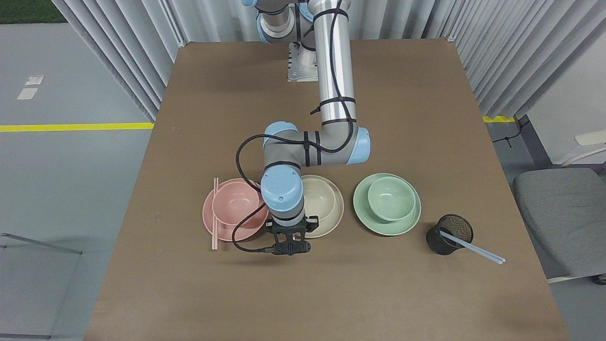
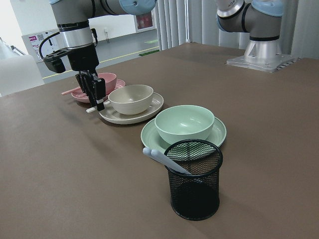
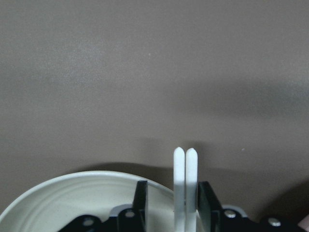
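My gripper [image 2: 97,102] is low at the front rim of the cream plate [image 2: 119,117], which carries a cream bowl [image 2: 130,102]. In the wrist view a pair of white chopsticks [image 3: 185,188] lies between my black fingers, beside the right one; a gap shows to the left one, so the gripper stands open. In the front view my gripper [image 1: 290,244] hides part of the cream plate.
A pink plate and bowl [image 1: 235,201] with pink chopsticks [image 1: 215,213] sit left, a green plate [image 1: 369,213] with bowl [image 1: 392,198] right. A black mesh cup [image 1: 438,241] with pale chopsticks stands far right. The table's front is clear.
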